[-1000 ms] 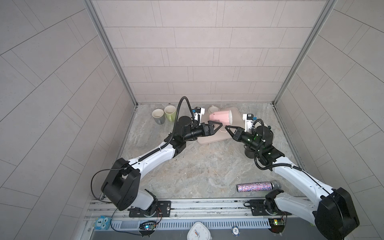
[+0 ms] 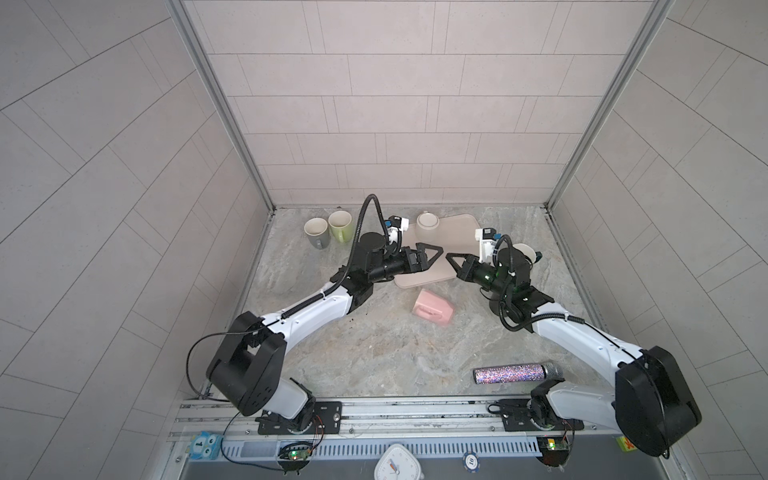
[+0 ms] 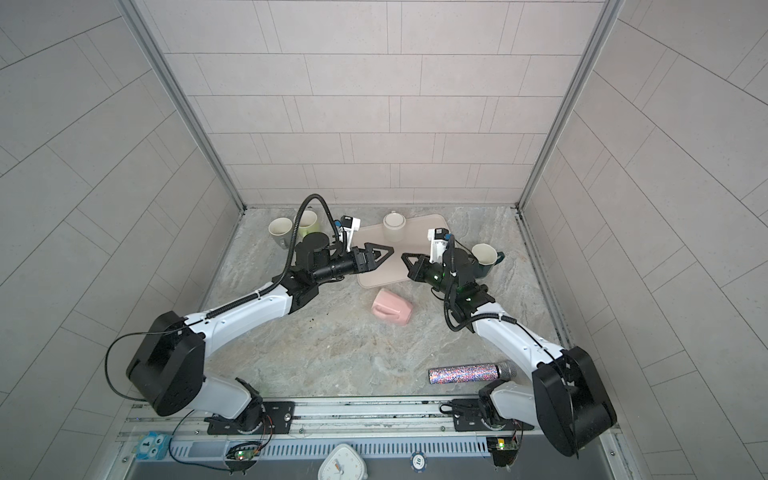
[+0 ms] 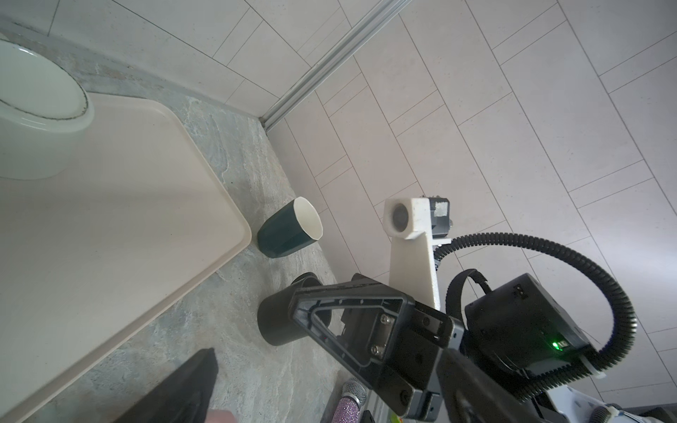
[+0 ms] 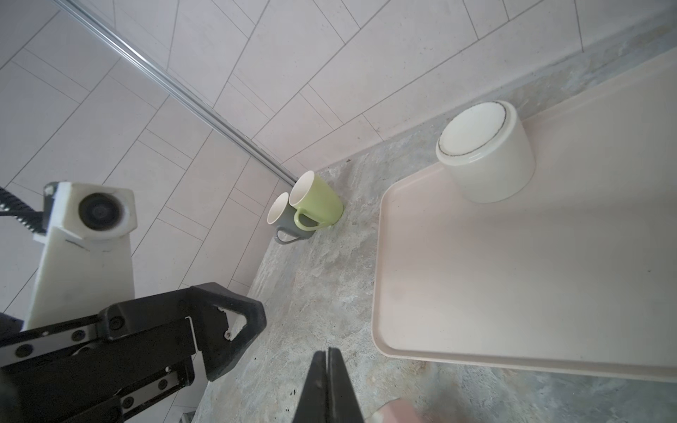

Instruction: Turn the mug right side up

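Note:
A pink mug (image 2: 433, 306) lies on its side on the marble surface in front of the tray, below the space between my grippers; it shows only at the bottom edge of the wrist views. My left gripper (image 2: 432, 256) hangs open over the tray's near part, nothing between its fingers. My right gripper (image 3: 410, 262) faces it from the right, shut, with nothing showing between its fingers. A white cup (image 5: 485, 158) stands upside down on the back of the beige tray (image 5: 514, 296).
Green (image 5: 317, 197) and grey (image 2: 317, 236) mugs stand at back left. A teal mug (image 4: 282, 232) and a dark cylinder (image 4: 278, 324) are on the right. A glittery microphone (image 3: 464, 373) lies at front right. The front left surface is clear.
The pink mug, earlier raised between the grippers over the tray, now lies lower, in front of the tray. My right arm has shifted slightly leftward; the left has barely moved. The fingers of my right gripper closed on nothing and missed the pink mug.

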